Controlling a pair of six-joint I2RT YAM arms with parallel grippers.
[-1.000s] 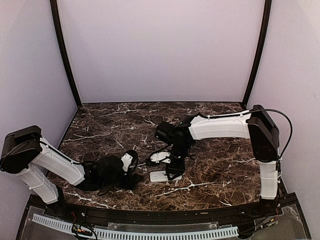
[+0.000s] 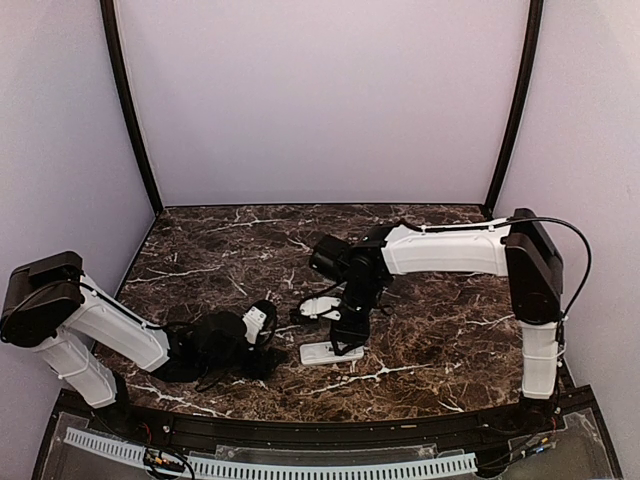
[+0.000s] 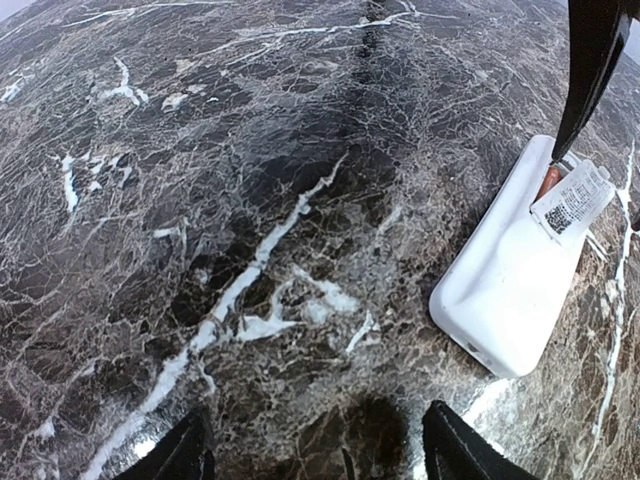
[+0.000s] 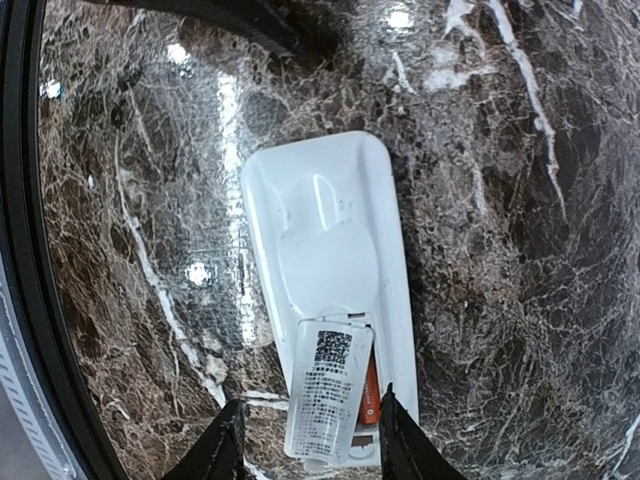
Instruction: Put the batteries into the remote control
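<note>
The white remote control (image 4: 330, 215) lies back side up on the marble table, its battery compartment exposed. Across that compartment rests a white labelled cover (image 4: 326, 395), skewed and tilted against the remote. Beside the cover a reddish-brown battery (image 4: 371, 392) shows inside the bay; whatever lies beneath the cover is hidden. Around the cover end, my right gripper is open, one finger on each side, with no visible grip on it. My left gripper stands open with nothing between its fingers, to the left of the remote in the top view.
Dark, white-veined tabletop (image 2: 230, 240) is bare behind both arms and to the right of the remote. A slotted metal rail (image 2: 300, 470) runs along the front edge. The right arm hides part of the remote from above.
My right arm has shifted slightly toward the back and right, near the remote. The left arm and the remote look unmoved.
</note>
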